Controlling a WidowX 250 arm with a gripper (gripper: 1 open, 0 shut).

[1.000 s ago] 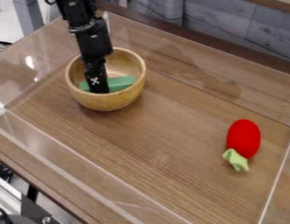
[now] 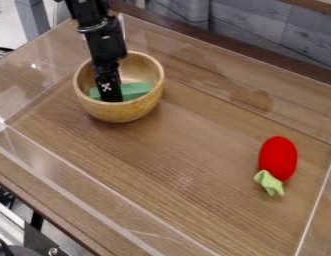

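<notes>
The black gripper [image 2: 108, 84] reaches down from the top left into a round wooden bowl [image 2: 140, 107]. A green object [image 2: 133, 90] lies in the bowl at the gripper's fingertips, partly hidden by it; whether the fingers are shut on it cannot be made out. A red object with a pale green top [image 2: 277, 157], like a toy vegetable, lies apart on the right side of the table.
The wooden table [image 2: 181, 185] is clear in the middle, in front and at the back right. Its left edge shows at the lower left, with dark items and cables beyond it.
The gripper, bowl and green object have shifted slightly towards the back and to the left. The red object has not moved.
</notes>
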